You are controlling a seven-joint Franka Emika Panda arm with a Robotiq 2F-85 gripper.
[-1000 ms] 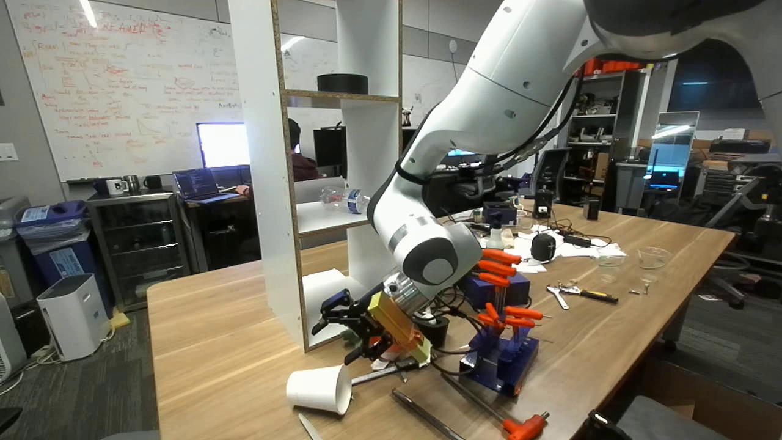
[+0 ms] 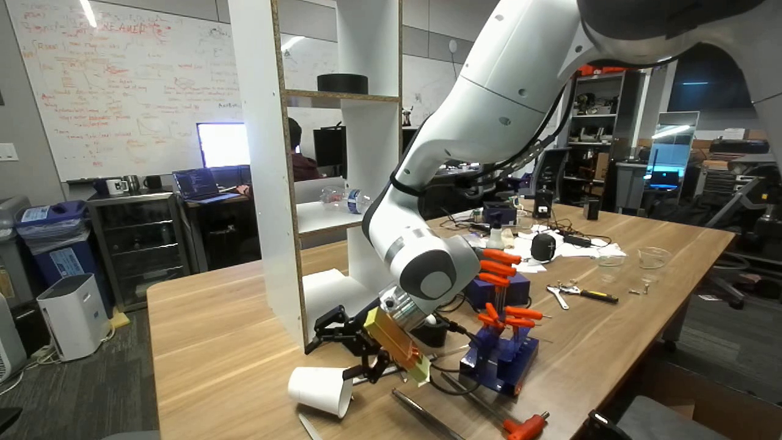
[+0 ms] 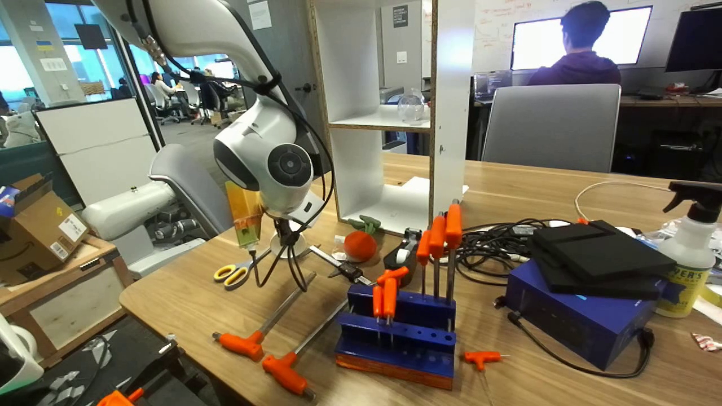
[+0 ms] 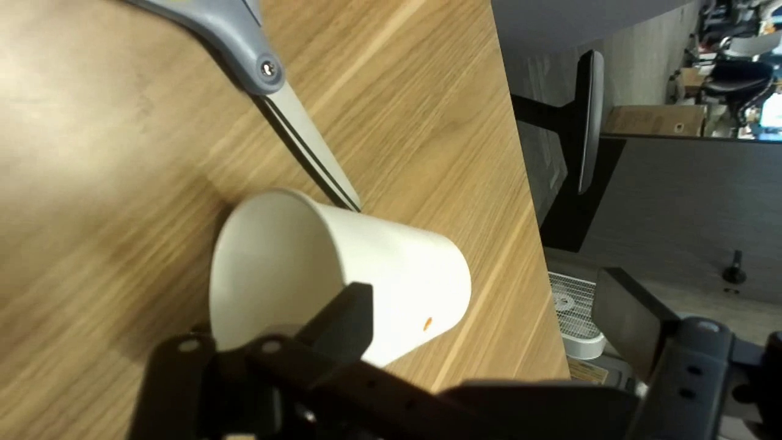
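A white cup [image 2: 315, 388] lies on its side on the wooden table. In the wrist view the cup [image 4: 410, 275] has its open mouth to the left and its base to the right. My gripper [image 2: 330, 360] is low over the cup, its fingers wide apart and no object gripped. One of its fingers [image 4: 343, 319] overlaps the lower part of the cup's rim; whether it touches or enters the mouth I cannot tell. The other finger [image 4: 632, 319] stands clear to the right. In exterior view 2 the arm hides the gripper and most of the cup.
Grey scissors [image 4: 311, 139] lie close beside the cup. A white shelf unit [image 2: 289, 220] rises just behind the gripper. The blue tool rack [image 2: 506, 359], with orange-handled tools, and loose T-handles [image 3: 287, 372] occupy the nearby table. Bare table [image 2: 220, 330] lies left of the shelf.
My gripper has moved down and slightly left, bringing a finger to the cup's mouth. The cup is nearly where it was, with at most a small shift.
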